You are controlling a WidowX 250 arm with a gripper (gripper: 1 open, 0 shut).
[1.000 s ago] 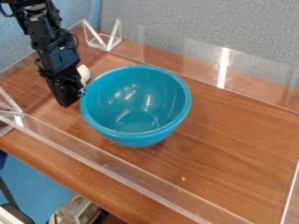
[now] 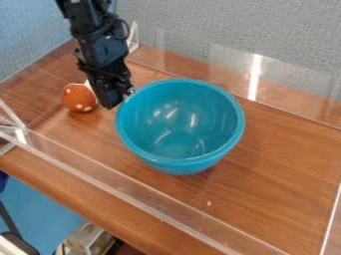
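A large teal bowl [image 2: 180, 125] sits on the wooden table in the middle of the view. My black gripper [image 2: 114, 90] reaches down from the upper left to just left of the bowl's rim, its fingers close beside it; it looks shut, with nothing visible between the fingers. An orange round object [image 2: 79, 97] lies on the table left of the gripper.
Clear low walls edge the wooden table [image 2: 273, 174]. The table's right side is bare. A grey wall stands behind, and a blue floor shows past the lower left edge.
My gripper has moved right. The bowl has shifted right and a little down, and the orange object now shows at the gripper's left.
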